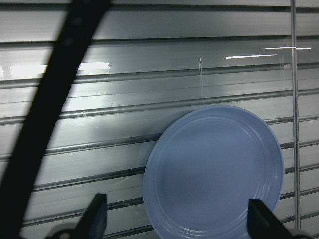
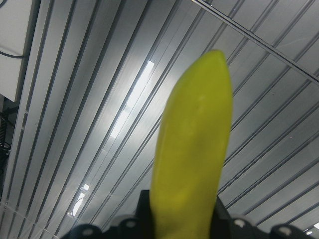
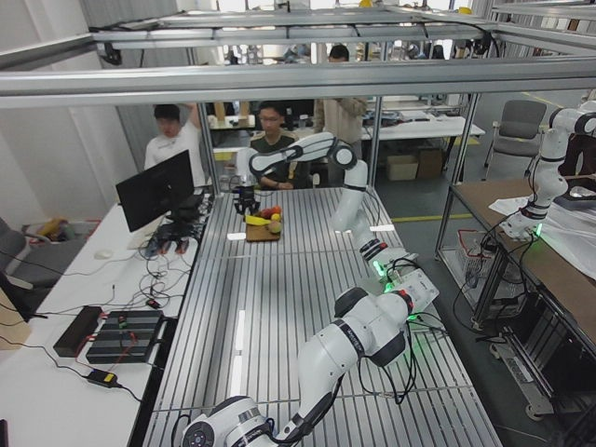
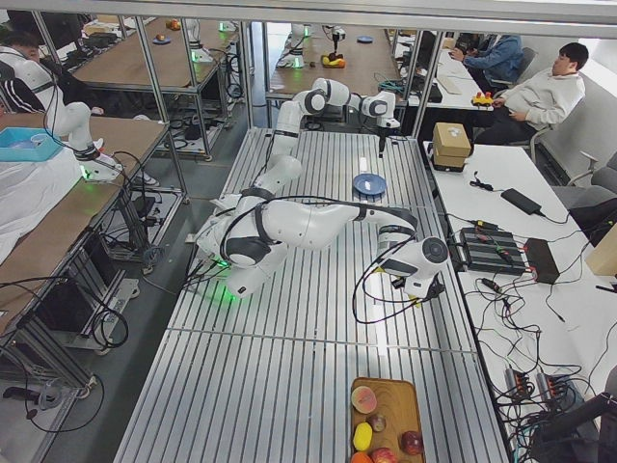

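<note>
In the left wrist view a blue plate [image 1: 212, 169] lies on the slatted metal table under my open left gripper, nothing between its fingers. The plate [image 4: 369, 185] also shows in the camera right view, below that arm. My right gripper is shut on a yellow banana [image 2: 192, 134], which points up in its wrist view. In the camera right view that gripper is partly hidden by its arm. A wooden tray [image 4: 394, 395] with several fruits lies at the table's near end there.
Long stretches of the slatted table [image 4: 251, 386] are bare. Arm bases and loose cables take up one side. A white side desk [image 3: 56, 391] with a monitor [image 3: 154, 191], electronics and cables runs alongside. Metal frame bars pass overhead.
</note>
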